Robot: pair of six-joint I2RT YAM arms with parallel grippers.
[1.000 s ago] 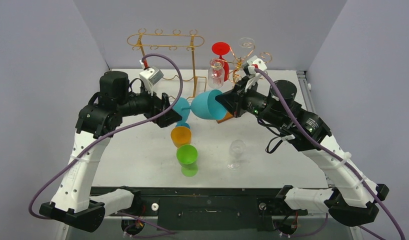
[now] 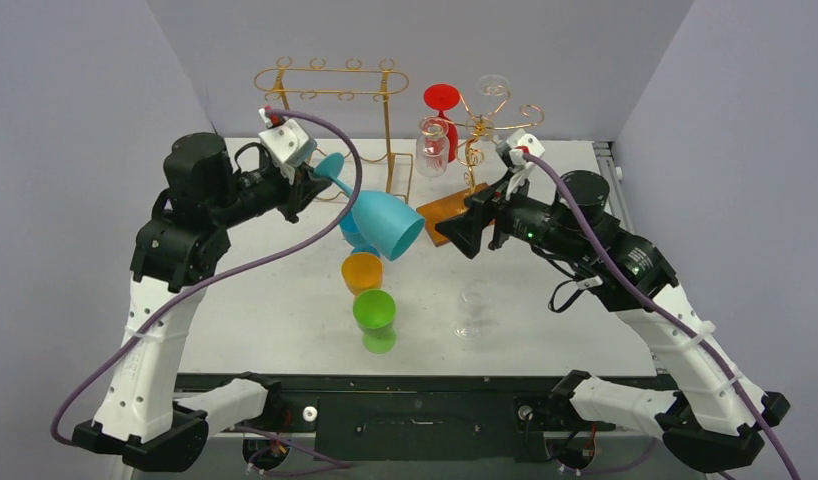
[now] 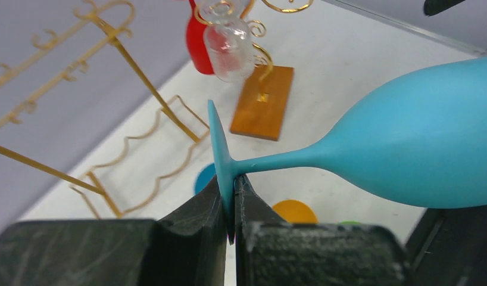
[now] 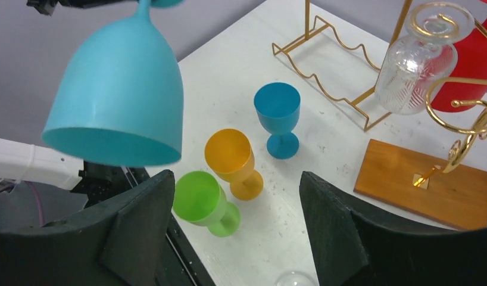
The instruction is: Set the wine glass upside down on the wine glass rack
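My left gripper (image 2: 318, 180) is shut on the thin foot of a light-blue wine glass (image 2: 387, 224). In the left wrist view the foot stands edge-on between the fingertips, and the stem and bowl (image 3: 420, 137) stretch to the right. The glass hangs in the air, tilted, its open mouth facing down and to the right in the top view. My right gripper is open, apart from the bowl, with nothing held. A gold rack with rows of hooks (image 2: 330, 94) stands at the back left. Another gold rack (image 2: 478, 125) on a wooden base (image 4: 425, 185) carries a red glass (image 2: 442, 97) and clear glasses.
Blue (image 4: 278, 107), orange (image 4: 229, 156) and green (image 4: 199, 198) goblets stand upright in a line on the white table (image 2: 255, 310). A clear glass (image 2: 470, 310) stands at front right. The table's front left area is free.
The right gripper has let go of the bowl's rim and drawn away to the right. My left gripper has taken hold of the foot and moved up-left, tilting the glass's mouth downward.
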